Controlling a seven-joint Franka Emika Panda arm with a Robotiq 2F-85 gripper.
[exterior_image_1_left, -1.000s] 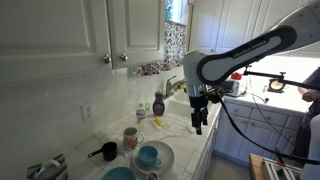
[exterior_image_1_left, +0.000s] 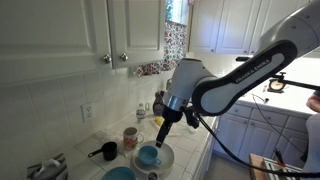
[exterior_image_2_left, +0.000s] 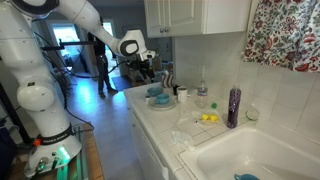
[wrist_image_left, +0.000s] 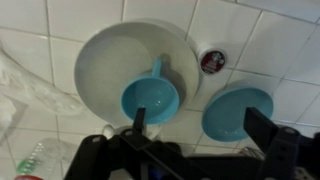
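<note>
A blue cup with a handle (wrist_image_left: 150, 101) sits on a round light grey plate (wrist_image_left: 104, 62), off-centre and near the plate's edge. Beside the plate is a blue bowl (wrist_image_left: 238, 112), partly cut off by the frame in exterior view 1. My gripper is open with nothing between its fingers. It hangs above the counter, close over the cup and plate; in exterior view 1 the gripper (exterior_image_1_left: 161, 137) is just above and to the right of the cup (exterior_image_1_left: 149, 156). Its exact height over the cup is hard to tell.
A small jar with a dark red top (wrist_image_left: 212, 61) stands between plate and bowl. Behind are a patterned mug (exterior_image_1_left: 130, 138) and a black pan (exterior_image_1_left: 105, 151). Bottles and yellow items (exterior_image_2_left: 209, 119) lie toward the sink (exterior_image_2_left: 205, 158). Wall cabinets (exterior_image_1_left: 55, 40) hang above.
The arm has swung left and down from over the right side of the counter to above the plate and cup. The dishes have not visibly moved.
</note>
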